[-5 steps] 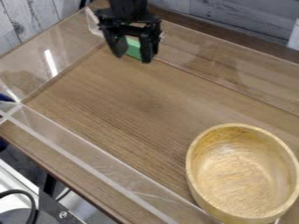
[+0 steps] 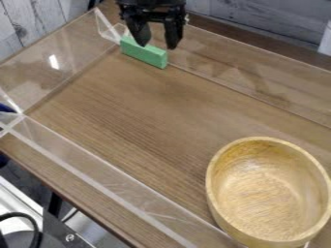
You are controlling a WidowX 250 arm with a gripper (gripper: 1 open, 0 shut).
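My black gripper is at the top centre of the camera view, its two fingers apart and pointing down. A green block lies on the wooden floor just below and to the left of it, partly behind the left finger.
A large round beige bowl stands at the lower right. Clear plastic walls border the left and front. The middle of the wooden surface is bare. A black cable lies at the bottom left corner.
My gripper has moved back, toward the top of the view, uncovering more of the green block, which stays near the same spot.
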